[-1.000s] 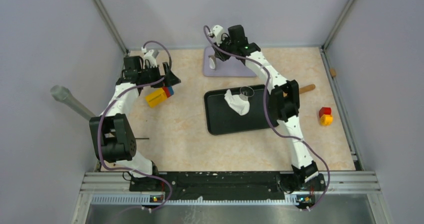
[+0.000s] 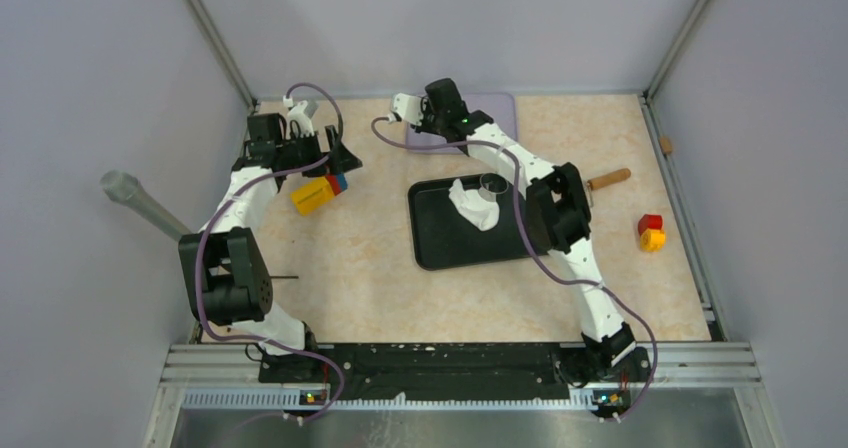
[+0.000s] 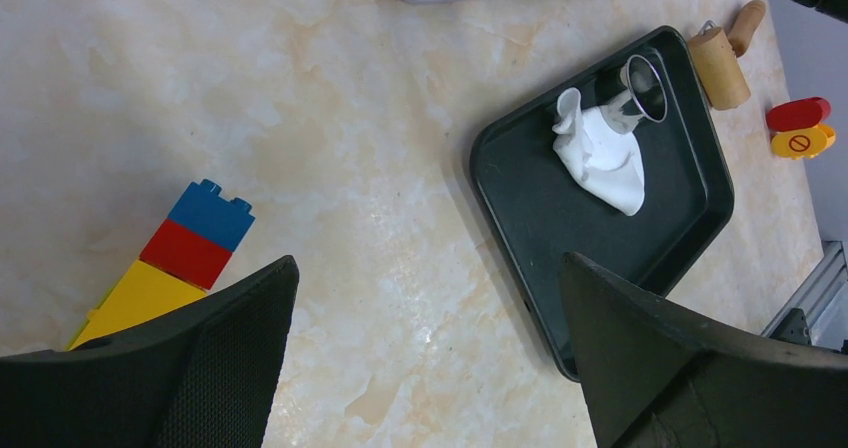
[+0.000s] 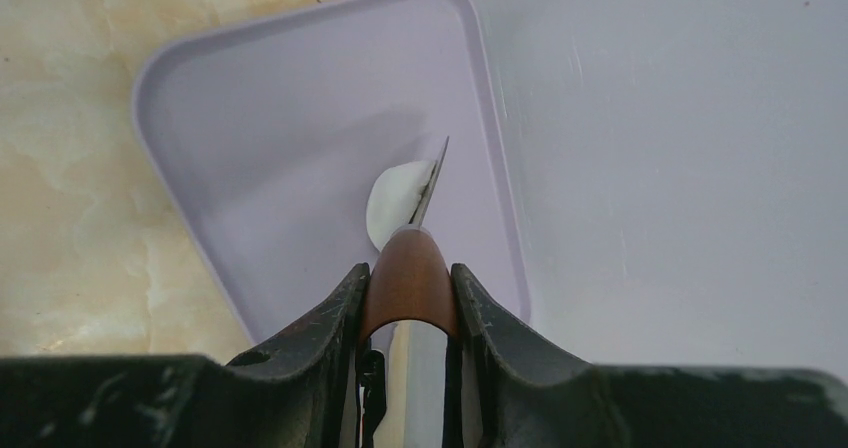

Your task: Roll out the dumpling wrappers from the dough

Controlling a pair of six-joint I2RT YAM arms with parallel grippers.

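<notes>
My right gripper is shut on the brown handle of a knife (image 4: 411,268). Its thin blade has a small white dough piece (image 4: 393,206) stuck to it, held above the lavender tray (image 4: 270,158). In the top view the right arm hides that dough. Over the left side of the table, my left gripper stands open and empty above bare tabletop. A limp white sheet, apparently dough (image 3: 607,163), lies folded in the black tray (image 3: 520,268), touching a clear round cup or cutter (image 3: 645,90).
Right of the black tray rests a wooden rolling pin (image 3: 720,68), partly hidden by the right arm in the top view. Toy blocks (image 2: 315,196) lie beside the left gripper; a red and yellow toy (image 2: 651,234) sits far right. The front table is clear.
My right gripper has moved left and a little toward the front over the lavender tray, covering the dough that showed a second ago. The left arm stayed still.
</notes>
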